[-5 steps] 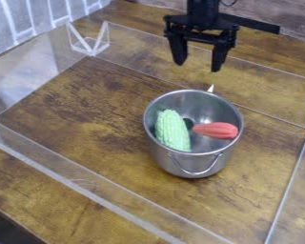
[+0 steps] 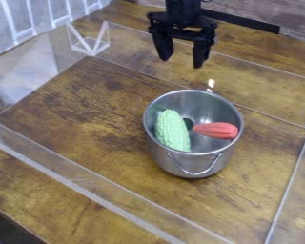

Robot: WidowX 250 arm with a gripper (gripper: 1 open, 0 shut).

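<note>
A metal pot [image 2: 193,160] stands on the wooden floor at the lower middle right. Inside it lie a pale green corn-like toy [image 2: 172,130] and a red, carrot-like toy [image 2: 216,130]. The dark gripper [image 2: 181,53] is at the top centre, above and behind the pot and apart from it, open, with its two fingers pointing down and nothing seen between them.
Clear plastic walls [image 2: 41,159] edge the work area on the left and right. A small white piece [image 2: 212,84] sits just behind the pot. The wooden floor [image 2: 79,114] left of the pot is bare.
The gripper has moved left and slightly up, away from over the pot's right side. The pot and the toys in it look almost unchanged.
</note>
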